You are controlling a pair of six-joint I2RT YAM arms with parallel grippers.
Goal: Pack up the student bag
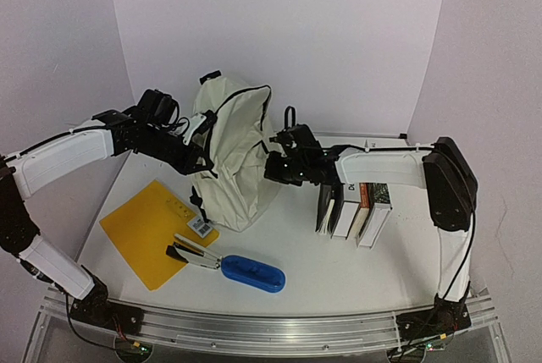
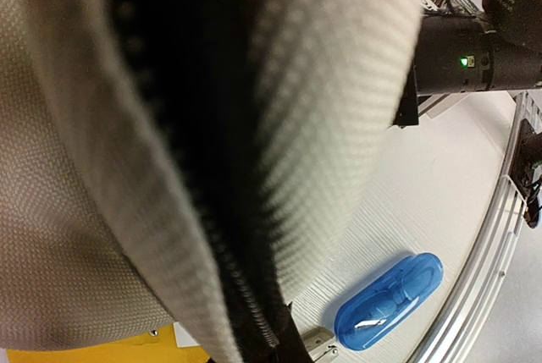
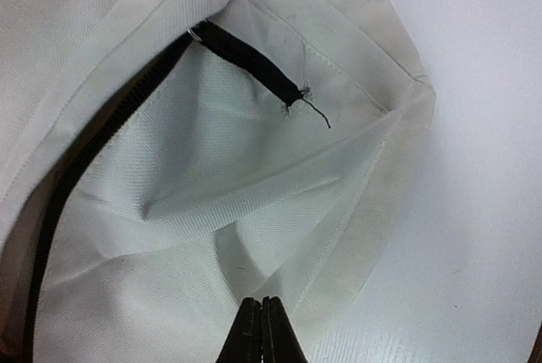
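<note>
The cream-white bag [image 1: 235,178] stands upright at the back middle, its black-zipped opening facing the right side. At its left edge is my left gripper [image 1: 210,170]; in the left wrist view the zipped edge [image 2: 203,228] narrows down into the fingers, which look shut on it, though the fabric covers most of them. My right gripper [image 1: 271,167] hangs just right of the bag. In the right wrist view its fingertips [image 3: 251,316] are together with nothing seen between them, in front of the bag's creased side [image 3: 229,202].
Several books [image 1: 354,211] stand upright beneath the right forearm. A yellow folder [image 1: 140,236] lies front left, with a stapler-like black and white item [image 1: 196,253] partly over it. The blue case [image 1: 252,272] is at front middle. Front right table is clear.
</note>
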